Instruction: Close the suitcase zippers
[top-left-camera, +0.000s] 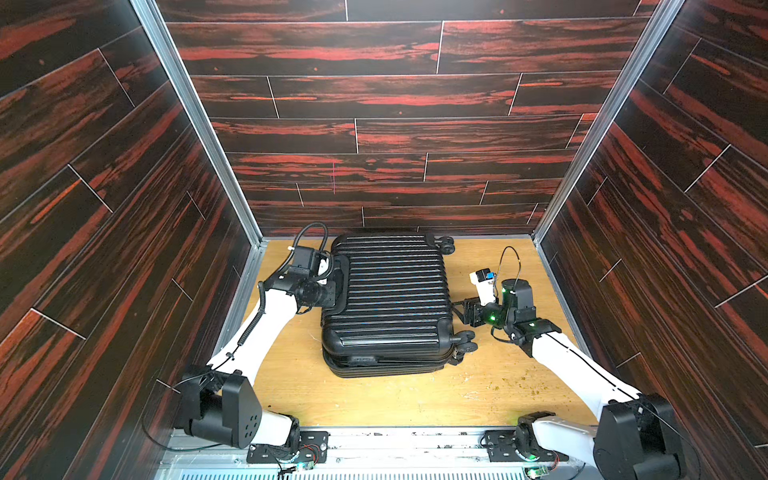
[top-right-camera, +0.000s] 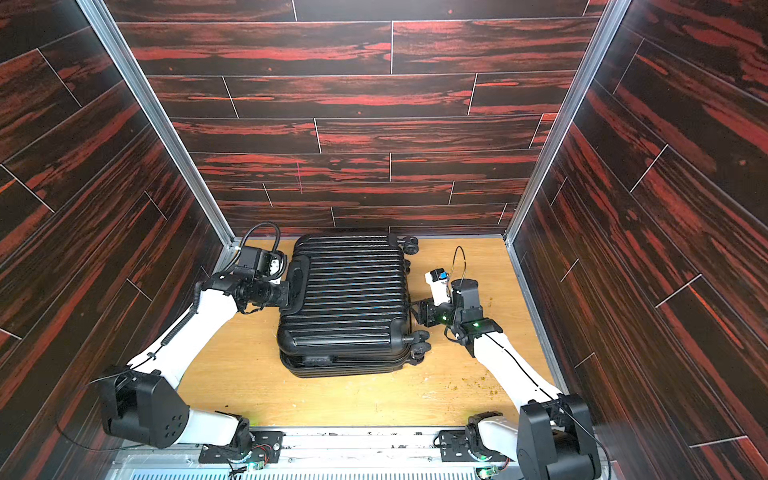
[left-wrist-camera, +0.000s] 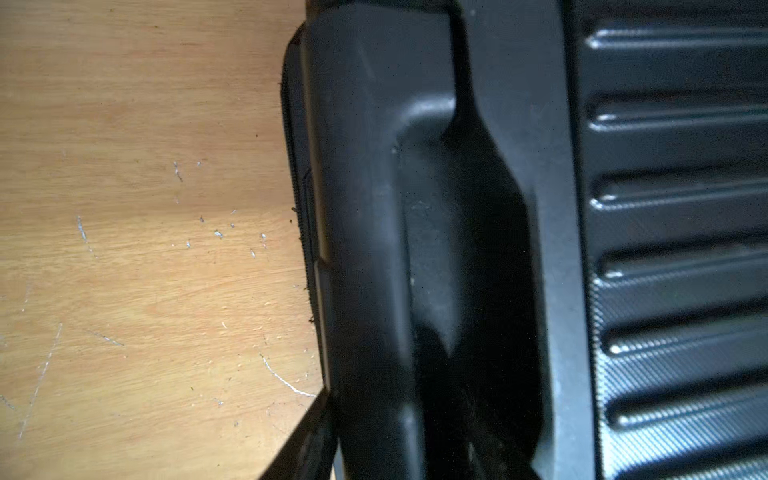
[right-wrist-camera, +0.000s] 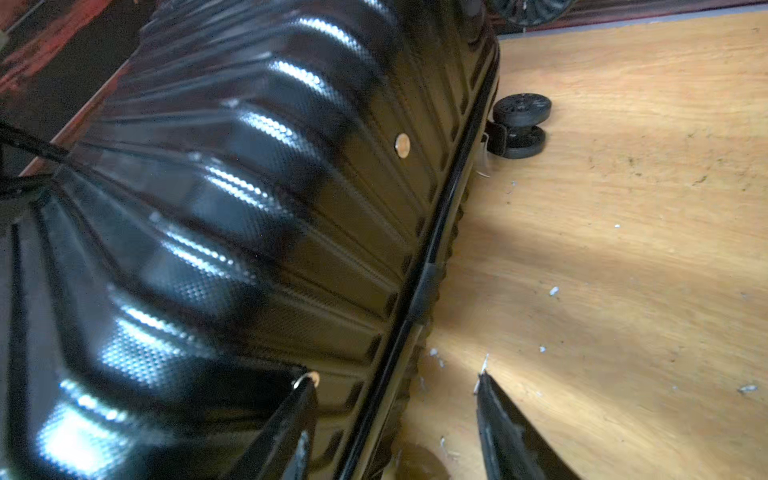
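A black ribbed suitcase (top-left-camera: 392, 296) lies flat on the table, its lid down over the base, with a gap along the front edge. At its left side my left gripper is shut on the suitcase handle (left-wrist-camera: 360, 240), one finger on either side of the grip. Beside the right, wheeled side stands my right gripper, open, one fingertip near the shell and the other over bare table. The seam (right-wrist-camera: 432, 240) along that side runs between shell and base in the right wrist view. No zipper pull can be made out.
Wheels (top-left-camera: 462, 344) stick out at the front right corner, and more wheels (top-left-camera: 444, 244) at the back right. The wooden table (top-left-camera: 384, 404) is bare in front of the suitcase and on its right. Dark panelled walls surround it.
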